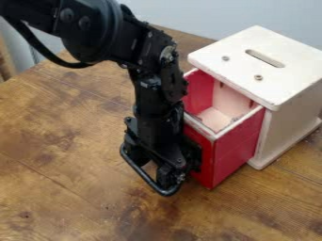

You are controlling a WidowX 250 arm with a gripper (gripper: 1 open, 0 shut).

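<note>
My black gripper (170, 165) reaches down to the table against the near left side of a red drawer (228, 155). The drawer stands pulled out of a white wooden box (258, 61) on the right, and its pale interior shows nothing loose in it. The fingers are largely hidden in dark shadow beside the drawer, so their opening and anything between them cannot be made out.
The wooden table (56, 151) is clear on the left and in front. A pale wall stands behind, and the box takes up the back right, with a slot in its top.
</note>
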